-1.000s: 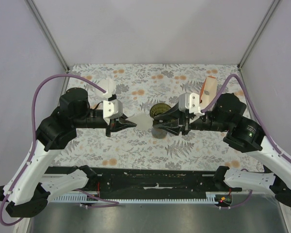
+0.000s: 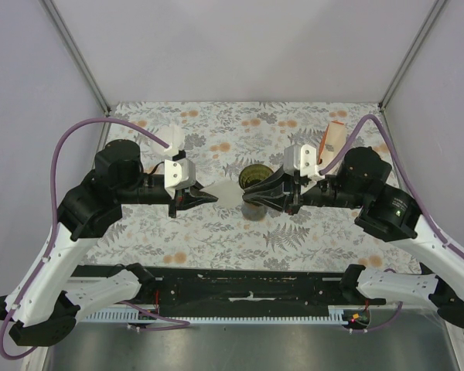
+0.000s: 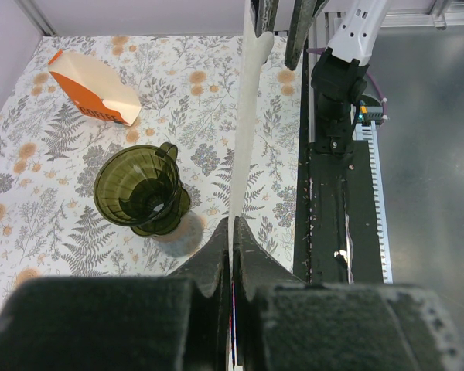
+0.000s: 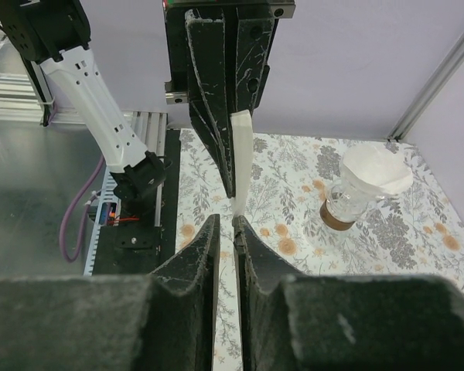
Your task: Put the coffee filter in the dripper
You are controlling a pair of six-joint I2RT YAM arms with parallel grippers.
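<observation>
A white paper filter (image 2: 224,193) (image 3: 243,139) (image 4: 242,154) hangs upright between both grippers in mid-air. My left gripper (image 2: 206,197) is shut on one edge of it. My right gripper (image 2: 251,197) is at the other edge, its fingers slightly apart in the right wrist view; whether they grip the paper is unclear. The green dripper (image 2: 257,171) (image 3: 139,189) stands on the patterned table behind and below the filter, partly hidden in the top view by my right gripper.
An orange and white coffee packet (image 2: 332,139) (image 3: 93,86) lies at the back right. A glass carafe (image 4: 348,205) with white paper on top stands on the left side, mostly behind my left arm in the top view. Walls bound the table at back and sides.
My right gripper has shifted very slightly at the filter's edge. The left gripper and filter look unchanged.
</observation>
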